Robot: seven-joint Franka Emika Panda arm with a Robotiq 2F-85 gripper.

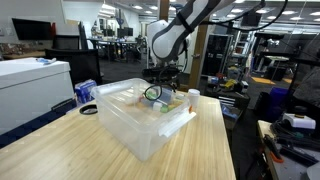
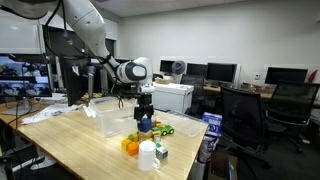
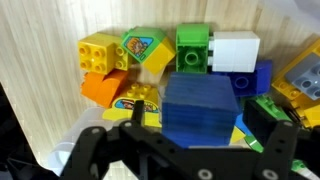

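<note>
Several toy building blocks lie clustered on the wooden table. In the wrist view a blue block [image 3: 200,108], larger than those around it, sits between the spread fingers of my gripper, which is open. Around it lie a green block [image 3: 192,46], a white block [image 3: 235,50], a yellow block [image 3: 98,47] and an orange block [image 3: 103,87]. From the second exterior view, my gripper [image 2: 142,103] points down just over the blue block [image 2: 145,124]. The first exterior view shows the blocks only through a clear bin.
The clear plastic bin [image 1: 140,128] stands beside the blocks. A white cup [image 2: 148,157] is close to them at the table's near side. Bare wooden table [image 1: 60,150] stretches out on the bin's other side.
</note>
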